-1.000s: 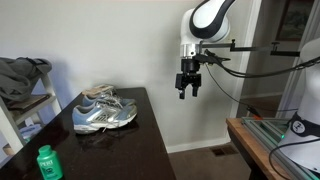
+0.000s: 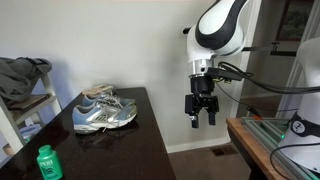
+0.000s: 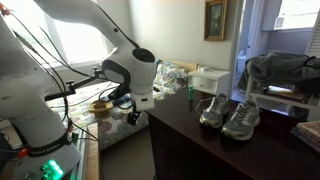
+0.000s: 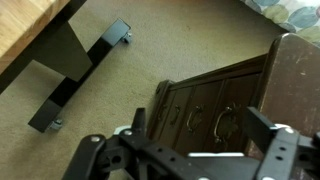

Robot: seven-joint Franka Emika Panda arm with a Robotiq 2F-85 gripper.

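Note:
My gripper (image 2: 203, 121) hangs in the air between the dark dresser top and the wooden table, its fingers apart and nothing between them. In the wrist view the spread fingers (image 4: 262, 130) frame the carpet and the dresser's drawer fronts (image 4: 205, 112). A green bottle (image 2: 49, 163) stands upright at a corner of the dresser top (image 2: 120, 155). Grey-and-white sneakers (image 2: 103, 115) sit on the same top, well away from my gripper; the second exterior view shows two sneakers (image 3: 242, 121) side by side, with the bottle (image 3: 191, 92) beyond them.
The wooden table (image 2: 258, 150) bearing my arm has a black metal leg (image 4: 85, 75) below it. Carpeted floor (image 4: 125, 85) fills the gap to the dresser. A shelf with a dark bag (image 2: 22, 78) stands beside the dresser. Much of the dresser top is clear.
The bottle and sneakers are where they were.

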